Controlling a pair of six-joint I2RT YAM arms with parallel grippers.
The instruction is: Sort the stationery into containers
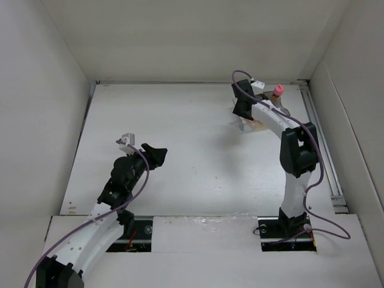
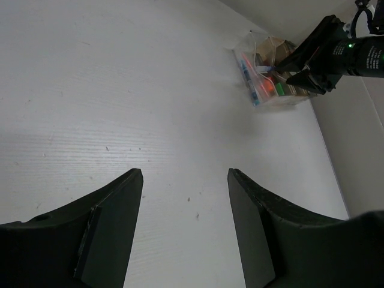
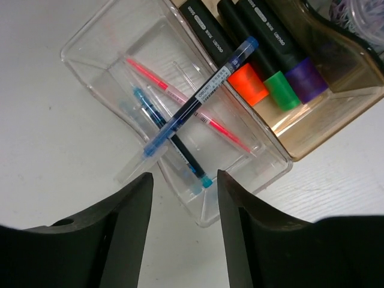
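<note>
My right gripper stands open over a clear tray [image 3: 84, 45] at the back right. In the tray lie a red pen [image 3: 222, 129] and a dark pen with a teal end [image 3: 189, 157]; a dark blue pen [image 3: 207, 90] lies across them, overlapping the tray's wall. The adjoining amber tray [image 3: 354, 111] holds markers with orange [image 3: 247, 84], green [image 3: 282, 90] and purple [image 3: 306, 78] ends. My left gripper hangs open over bare table at the left, nothing between its fingers.
Most of the table [image 1: 192, 156] is clear. In a third, grey tray to the right of the amber one stand a pink-topped item [image 1: 278, 90] and a clear round pot [image 3: 366, 18] of purple contents. Walls [image 1: 351, 132] close in the workspace at back and sides.
</note>
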